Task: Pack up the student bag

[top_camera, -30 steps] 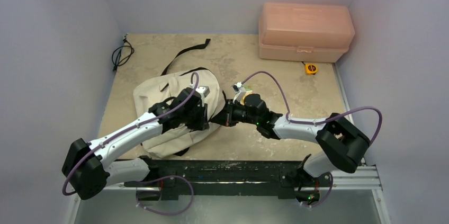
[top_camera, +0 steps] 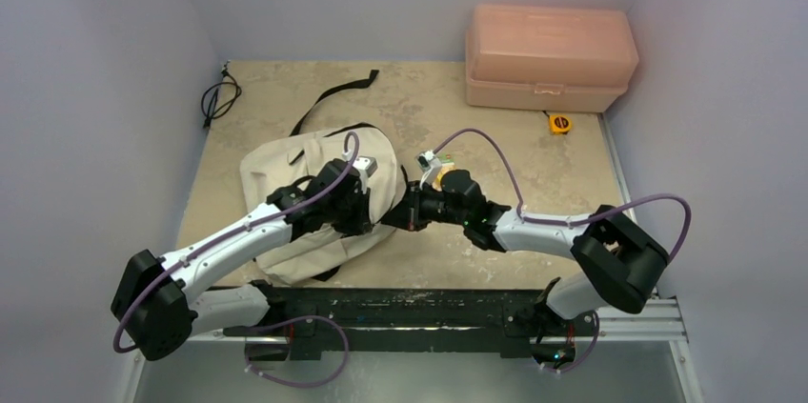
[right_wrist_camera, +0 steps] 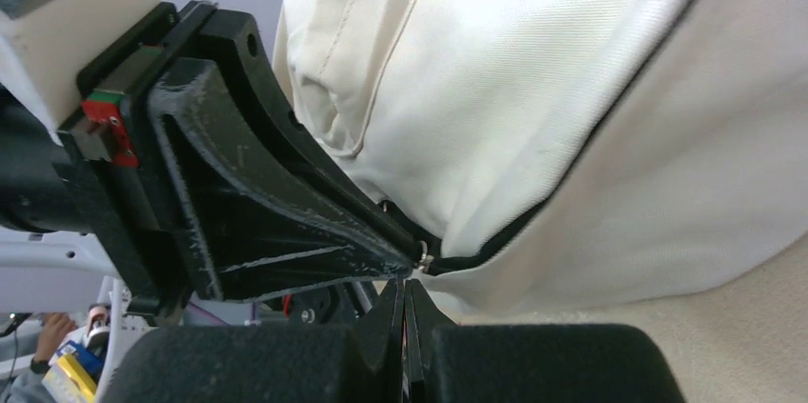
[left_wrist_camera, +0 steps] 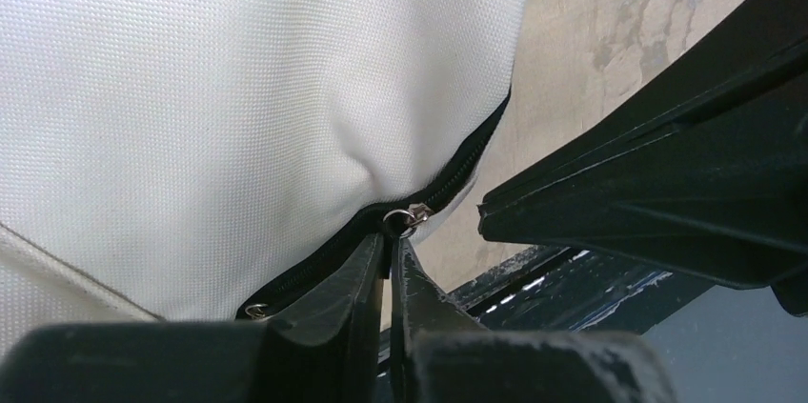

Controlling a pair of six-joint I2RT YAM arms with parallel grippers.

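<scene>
The cream bag [top_camera: 286, 165] lies on the left half of the table, its black zipper [left_wrist_camera: 455, 170] along the edge. In the left wrist view, my left gripper is at a metal zipper pull [left_wrist_camera: 410, 217], its fingertips close together just below the ring; whether they grip it is unclear. My right gripper [top_camera: 389, 217] is beside it at the bag's edge. In the right wrist view my right gripper is shut, with nothing visible between its fingers, just below the zipper pull and the other gripper.
A pink lidded box [top_camera: 551, 55] stands at the back right, with a yellow tape measure [top_camera: 559, 124] in front. A black cable [top_camera: 217, 98] lies at the back left. Something small and yellow is partly hidden behind the right arm. The table's middle back and right are otherwise clear.
The right arm and bag look nearly unchanged.
</scene>
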